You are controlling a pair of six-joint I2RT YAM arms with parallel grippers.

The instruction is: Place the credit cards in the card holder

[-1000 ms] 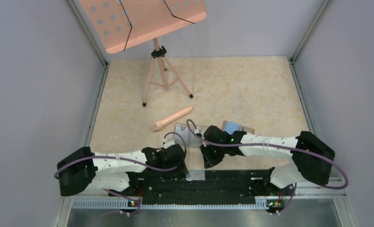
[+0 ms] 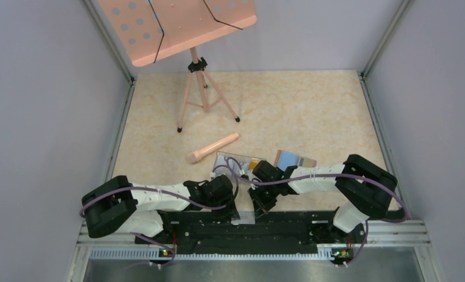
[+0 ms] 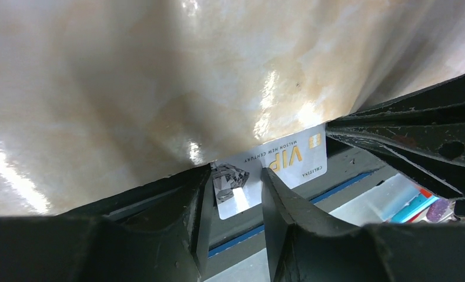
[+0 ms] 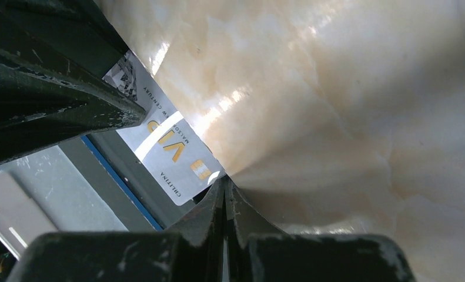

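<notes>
A silver VIP card (image 2: 246,218) overhangs the table's front edge. Its diamond-patterned end shows in the gap between the fingers of my left gripper, which is part open. Against the card's chip-side corner rest the shut fingertips of my right gripper, with nothing visibly gripped; that corner of the card (image 4: 180,176) stays in view beside them. In the top view, a pale flat item with pocket-like sections (image 2: 223,161) lies behind the grippers, partly covered by arm and cables. I cannot tell whether it is the card holder.
A flat piece with blue and grey sections (image 2: 288,159) lies right of it, partly behind the right arm. A pink microphone (image 2: 213,147) and a tripod stand (image 2: 200,88) occupy the left and back. The table's back right is clear.
The right gripper has moved forward to the front edge and slightly left, reaching the card's end. The left gripper has shifted a little right. The card looks unmoved.
</notes>
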